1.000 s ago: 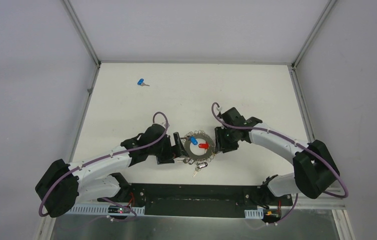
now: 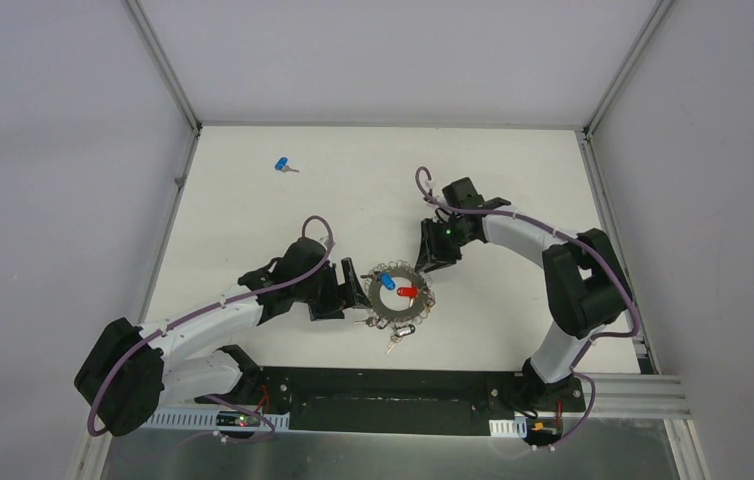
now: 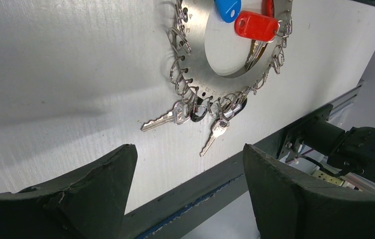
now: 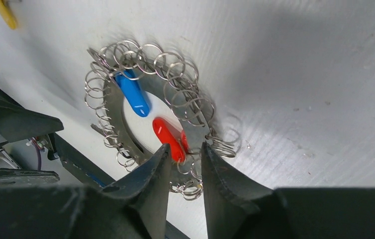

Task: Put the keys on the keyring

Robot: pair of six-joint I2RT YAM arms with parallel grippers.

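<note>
The metal keyring plate (image 2: 377, 307), edged with wire rings, lies low in the middle of the white table. On it are a blue key tag (image 3: 227, 8) and red tags (image 3: 255, 26). Silver keys (image 3: 161, 121) (image 3: 218, 130) hang from its rings onto the table. My left gripper is just left of the plate, fingers wide apart, holding nothing. My right gripper is above and beside the plate at upper right, its fingertips a small gap apart with nothing seen held between them.
A loose blue-tagged key (image 2: 282, 164) lies at the back left. The back of the table is otherwise clear. Both side walls and the dark front rail (image 2: 393, 400) border the table.
My right gripper has moved back, away from the front edge. My left gripper has shifted slightly left and back. The plate looks unmoved.
</note>
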